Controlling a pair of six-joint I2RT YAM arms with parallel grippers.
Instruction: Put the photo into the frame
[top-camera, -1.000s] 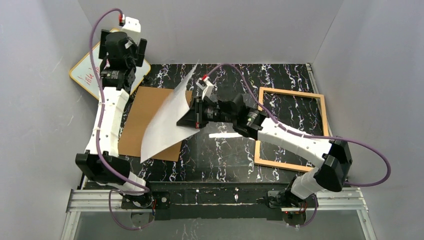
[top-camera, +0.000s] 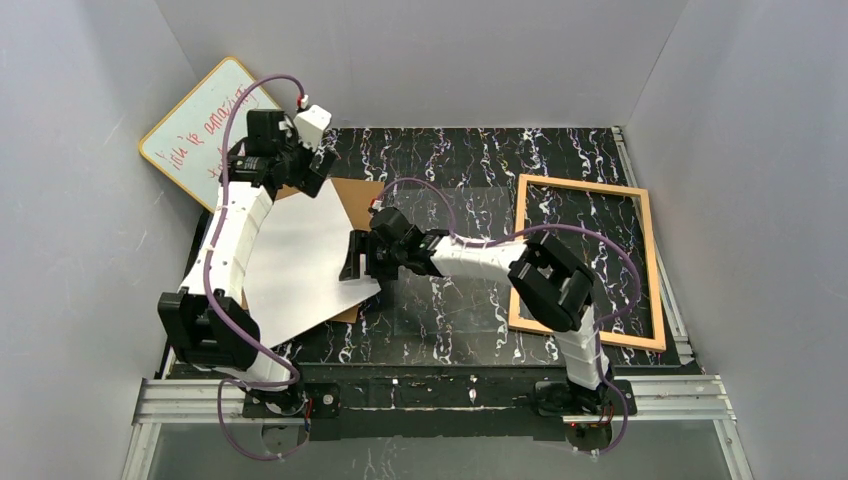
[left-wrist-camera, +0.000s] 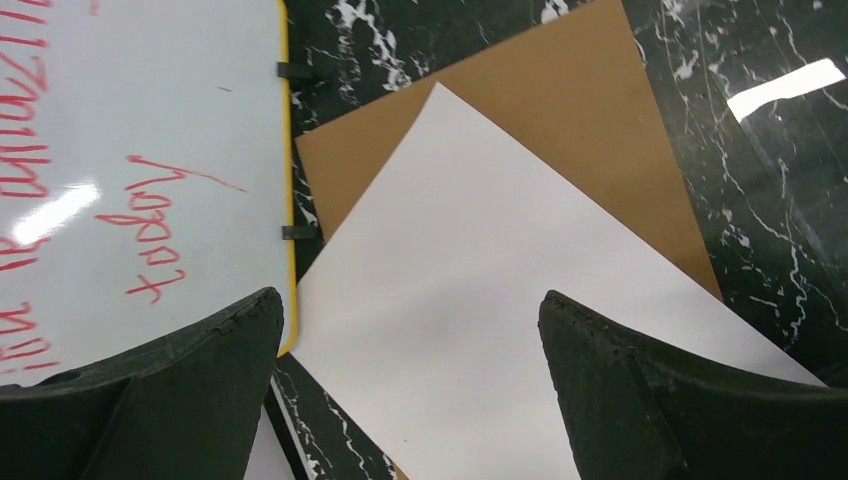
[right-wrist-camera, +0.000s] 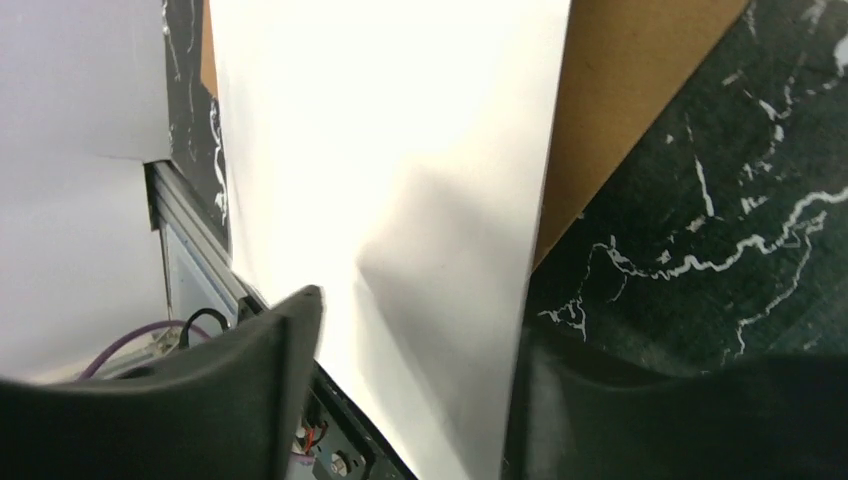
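A blank white sheet, seemingly the photo, lies askew over the brown backing board, sticking out past its left and lower edges. My right gripper is over the sheet's right side, its fingers apart; the right wrist view shows the sheet's lower corner bent and shaded between them, its edge close to the right finger. Open and empty, my left gripper hovers above the sheet's upper part, by the whiteboard. The wooden frame rests flat at the right, with only table inside it.
A clear sheet lies mid-table, partly beneath the right arm. The whiteboard with red writing leans at the back left, close to the left gripper. Bare marble shows along the back.
The right gripper lowered the white sheet onto the brown board, moving left, and its fingers have parted. The left gripper came from the back toward the front and right, over the sheet.
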